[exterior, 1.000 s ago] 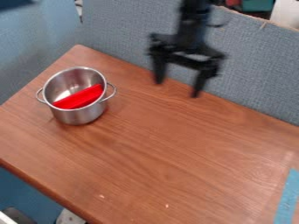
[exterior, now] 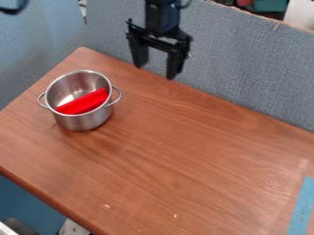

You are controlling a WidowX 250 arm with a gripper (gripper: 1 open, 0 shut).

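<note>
A steel pot (exterior: 97, 120) with two side handles stands on the left part of the wooden table. A red elongated object (exterior: 83, 103) lies inside it. My black gripper (exterior: 156, 61) hangs open above the back edge of the table, up and to the right of the pot, with nothing seen between its fingers.
Grey padded partitions line the back and left of the table. The middle and right of the table are clear. A blue tape strip (exterior: 302, 204) lies at the right edge.
My gripper has moved left across the back of the table and somewhat upward, to nearer the pot. The pot and red object have not moved.
</note>
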